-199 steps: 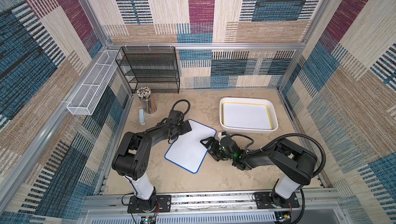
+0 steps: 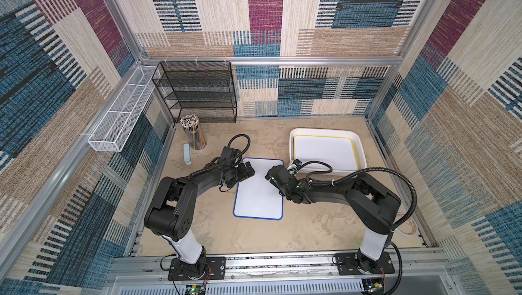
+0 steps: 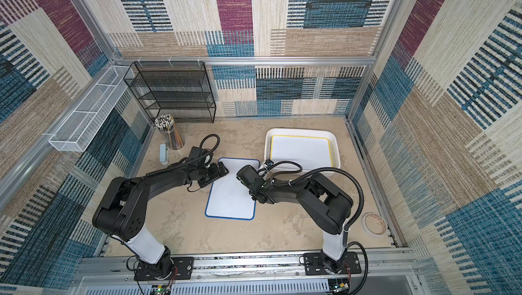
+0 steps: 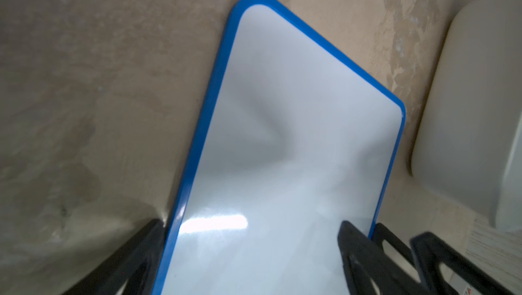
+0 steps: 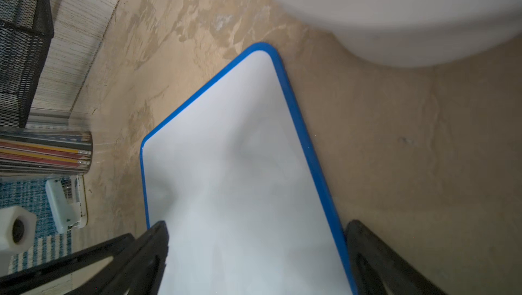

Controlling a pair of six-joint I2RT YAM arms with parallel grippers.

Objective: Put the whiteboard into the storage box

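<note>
A white whiteboard with a blue rim (image 2: 260, 201) lies flat on the table between my two arms, roughly upright to the front edge. My left gripper is at its left long side, fingers wide apart over the board, with one finger (image 4: 142, 259) against the blue rim. Opposite, my right gripper stands open too; one finger (image 5: 365, 251) is at the right rim and the other is above the white surface. At the back right sits the white storage box (image 2: 348, 172), holding a yellow-rimmed whiteboard (image 2: 324, 152).
A clear holder of pencils (image 2: 196, 136) and a light blue stapler-like item (image 2: 187, 153) stand back left, before a black mesh rack (image 2: 198, 96). A tape-like ring (image 3: 375, 223) lies far right. The table's front middle is clear.
The blue-rimmed whiteboard has turned from slanted to nearly straight. My right gripper has shifted back and left along its right side; the left one has moved only slightly.
</note>
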